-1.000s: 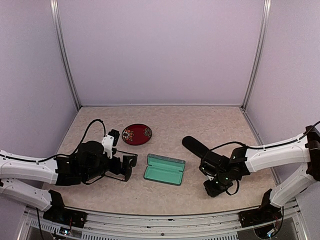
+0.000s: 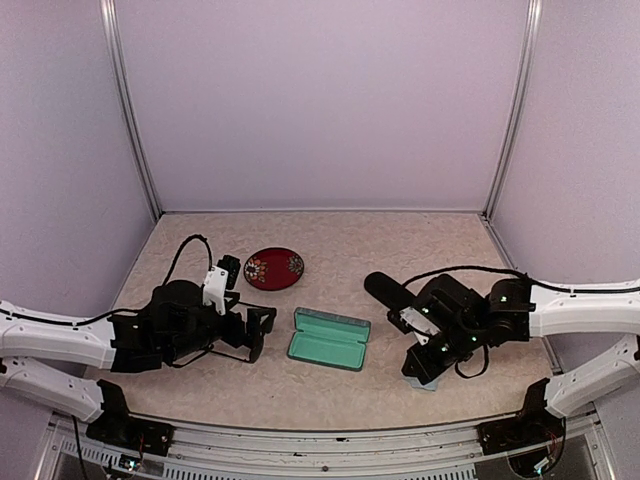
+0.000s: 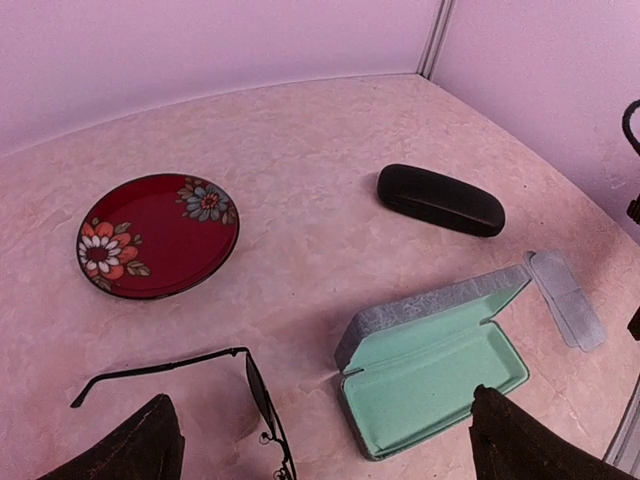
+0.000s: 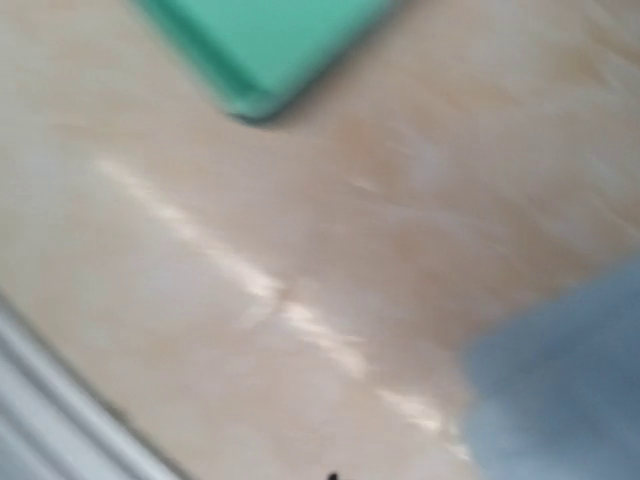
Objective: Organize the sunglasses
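Observation:
The dark sunglasses [image 2: 257, 350] lie on the table at the left, temples pointing left; one lens [image 3: 258, 388] shows from the left wrist. My left gripper [image 2: 246, 326] is over them, open, its fingers [image 3: 125, 445] spread with nothing held. Right of it, a mint-green glasses case [image 2: 328, 350] stands with its lid raised and its tray [image 3: 440, 390] empty. A grey-blue cloth [image 4: 565, 380] lies flat on the table right of the case. Above this cloth is my right gripper [image 2: 416, 354], shut; nothing shows between its fingers, whose tips barely enter the right wrist view.
Behind the right gripper rests a closed black case [image 2: 388, 290]. At the back left sits a red flowered plate [image 2: 273, 268]. The table is clear at the back middle and in front of the green case, up to the metal front rail [image 2: 330, 438].
My right arm has risen off the table and its gripper has tilted, uncovering more of the cloth below. The left arm, sunglasses and green case stay where they were.

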